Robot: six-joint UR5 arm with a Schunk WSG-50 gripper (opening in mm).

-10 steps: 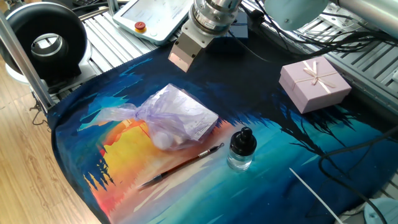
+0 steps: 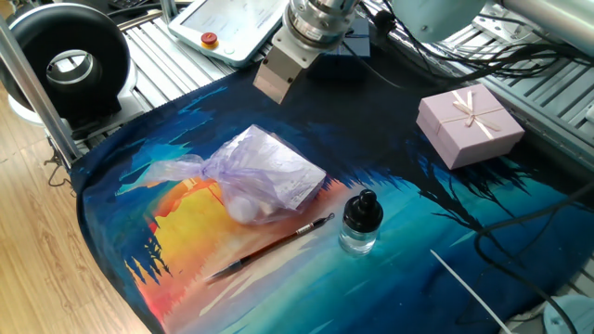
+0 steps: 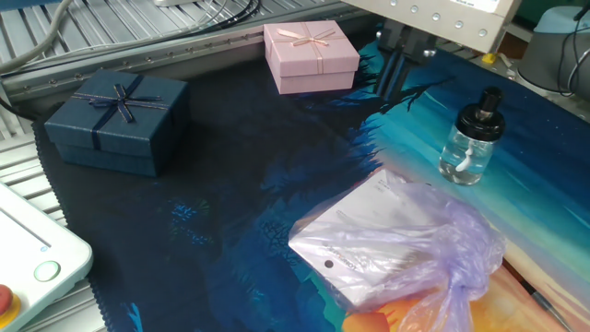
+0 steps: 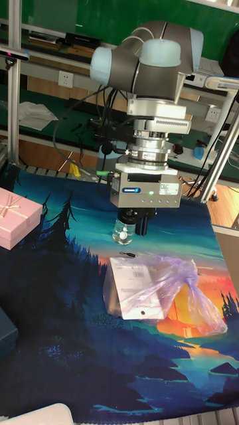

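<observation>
My gripper (image 3: 393, 90) hangs above the mat, its dark fingers pointing down near the pink box (image 3: 312, 57) in exterior view 2. The fingers look close together with nothing visible between them, but the oblique angle hides how far apart they are. In exterior view 1 only the housing shows. A clear dropper bottle (image 2: 360, 223) with a black cap stands upright on the mat. Beside it lies a thin brown brush (image 2: 269, 248). A white box in a knotted, translucent purple bag (image 2: 264, 176) rests at mid-mat. The pink box has a ribbon bow.
A dark blue gift box (image 3: 120, 120) sits at one mat corner. Near it is a white tablet-like panel (image 2: 232, 26) with a red button. Black cables (image 2: 506, 232) overhang the mat's right side. The dark mat area between the boxes and bag is clear.
The gripper housing has turned or shifted very slightly in exterior view 1. The bottle, brush, bag and pink box are where they were.
</observation>
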